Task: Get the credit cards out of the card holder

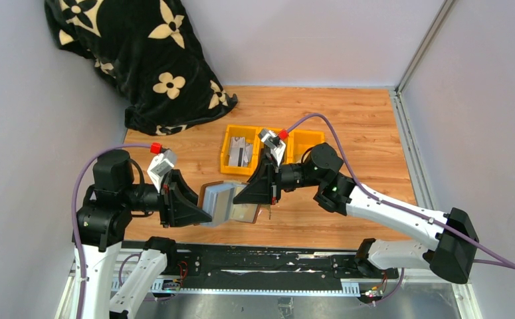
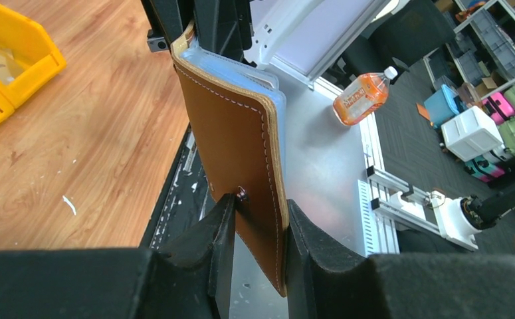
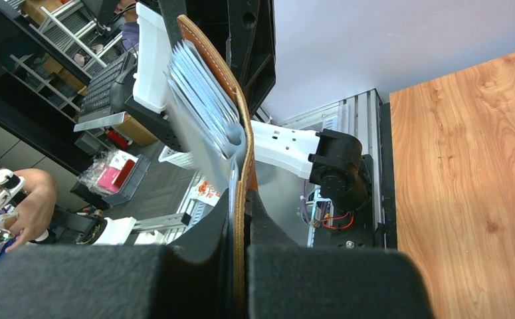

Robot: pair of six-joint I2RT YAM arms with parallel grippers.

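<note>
The brown leather card holder (image 2: 224, 126) is spread open between my two grippers, above the table. Its clear bluish sleeves (image 3: 198, 86) fan out like pages, some of them blurred. My right gripper (image 1: 236, 201) is shut on one cover and a sleeve layer; the leather edge (image 3: 240, 219) runs between its fingers. At the other cover, my left gripper has its fingers apart, one on each side of the leather near the snap. Whether both its fingers touch the leather cannot be told. No single card stands out in the sleeves.
Behind the grippers sits a yellow divided bin (image 1: 223, 159), with several cards (image 1: 238, 151) in its left compartment. A black flowered cloth (image 1: 148, 73) hangs at the back left. The wooden table (image 1: 364, 146) is clear on the right.
</note>
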